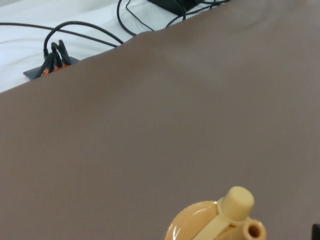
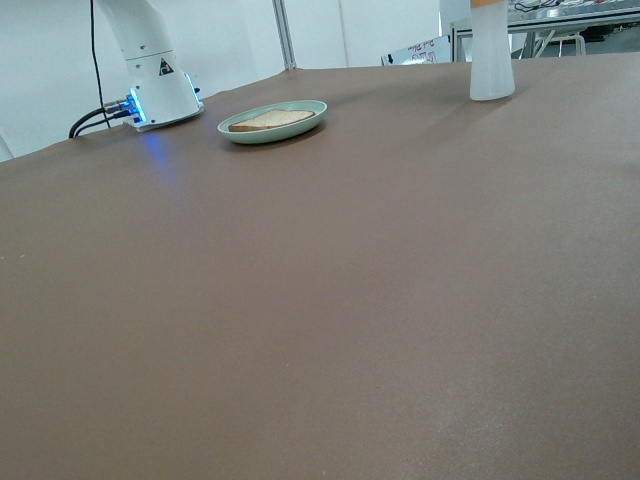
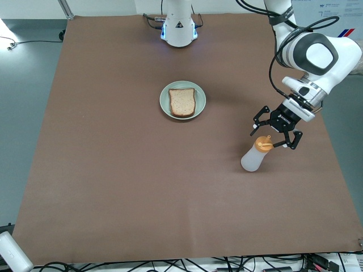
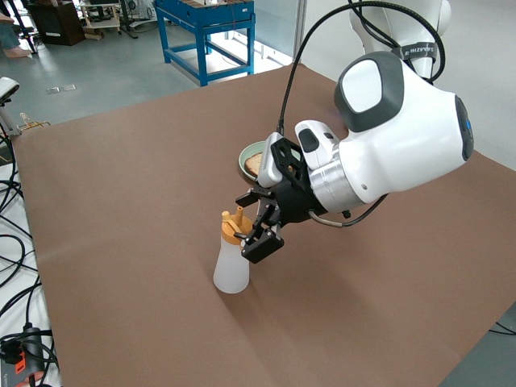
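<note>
A squeeze bottle [image 3: 253, 156] with a translucent white body and orange cap stands on the brown table, also seen as the bottle [image 4: 230, 266] in the right view. My gripper [image 3: 262, 139] is open just above it, its black fingers around and over the cap level. In the wrist view the cap [image 1: 195, 225] shows at the bottom edge. Only the bottle's body [image 2: 490, 55] shows clearly in the top view. A slice of bread [image 3: 182, 102] lies on a pale green plate [image 3: 198, 113] left of and behind the bottle in the left view.
My arm's white base [image 3: 178, 31] with cables stands at the back edge. Cables and devices [image 1: 55, 62] lie along one table edge. The table's middle and front [image 3: 142, 187] are bare.
</note>
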